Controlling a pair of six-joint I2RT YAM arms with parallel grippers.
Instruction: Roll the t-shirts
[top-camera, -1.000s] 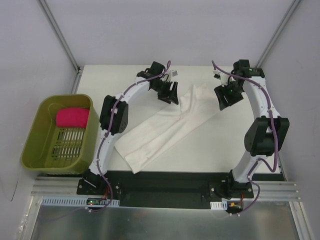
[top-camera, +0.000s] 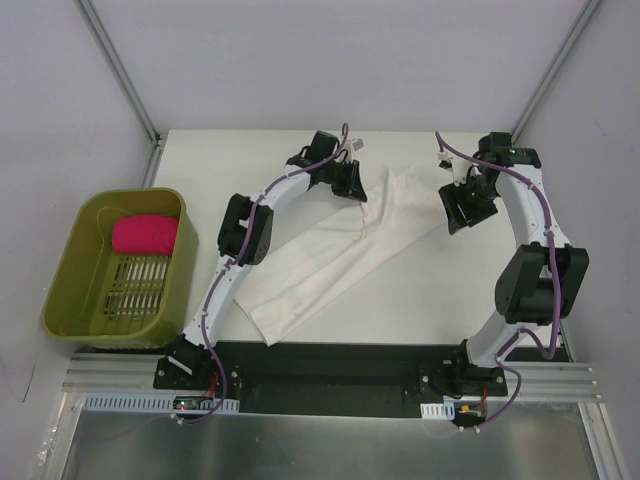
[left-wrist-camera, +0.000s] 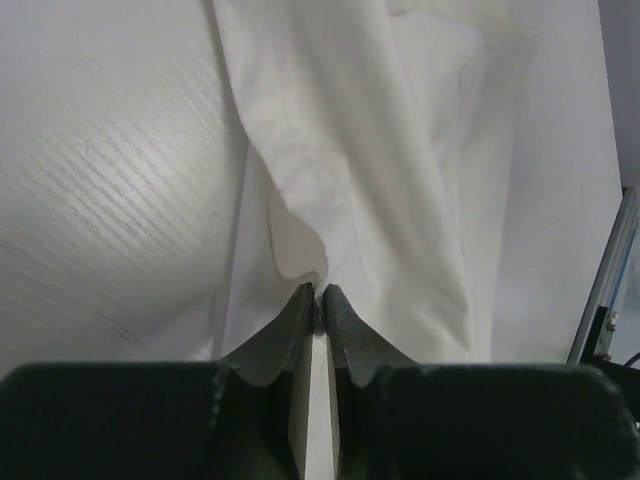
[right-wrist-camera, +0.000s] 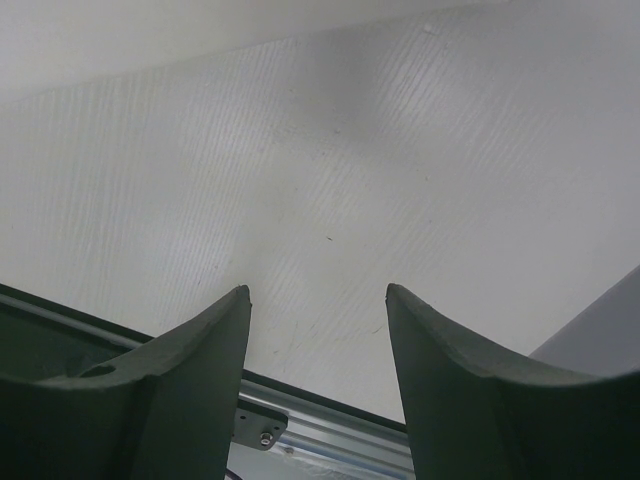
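Note:
A white T-shirt (top-camera: 330, 260) lies diagonally across the white table, with a raised fold near its upper end. In the top view my left gripper (top-camera: 355, 190) is at that fold. In the left wrist view the fingertips (left-wrist-camera: 319, 305) are nearly together on a thin pinch of the white fabric (left-wrist-camera: 370, 180). My right gripper (top-camera: 465, 210) stands open beside the shirt's upper right end; in the right wrist view there is bare table between its fingers, and a white cloth edge lies above.
A green basket (top-camera: 60, 280) with a rolled red cloth (top-camera: 145, 234) sits at the left. The table (top-camera: 440, 300) is clear at the lower right and upper left. Metal rails border the work area.
The left gripper has moved slightly right and down onto the fold, its fingers drawing together. The right gripper has shifted right and down, away from the shirt's end.

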